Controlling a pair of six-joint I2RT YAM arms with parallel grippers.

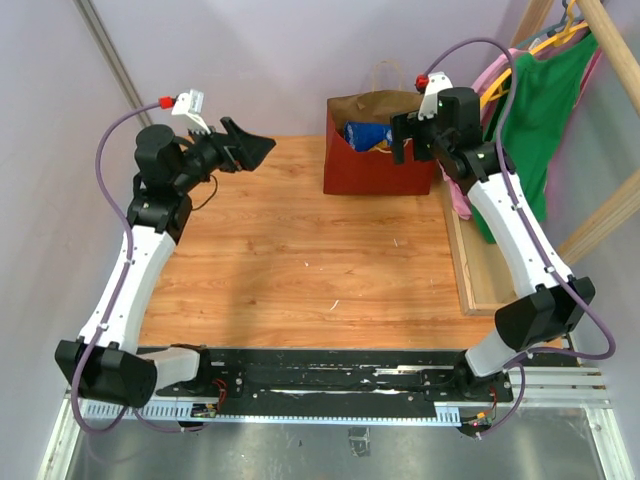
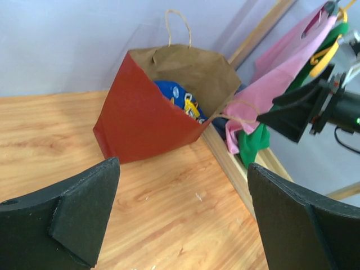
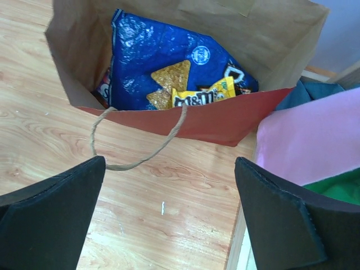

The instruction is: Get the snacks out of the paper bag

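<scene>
A red paper bag (image 1: 375, 175) with brown lining stands at the table's back. Inside it lie a large blue chip bag (image 3: 152, 56), a yellow M&M's pack (image 3: 211, 94) and a partly hidden packet. My right gripper (image 1: 405, 135) is open over the bag's front right, the rope handle below it in the right wrist view. My left gripper (image 1: 245, 148) is open over the left of the table, apart from the bag, which the left wrist view shows ahead (image 2: 135, 129).
A wooden rack (image 1: 455, 260) with pink and green garments (image 1: 530, 150) on hangers stands at the right, close to the bag and right arm. The middle and left of the wooden table (image 1: 280, 270) are clear.
</scene>
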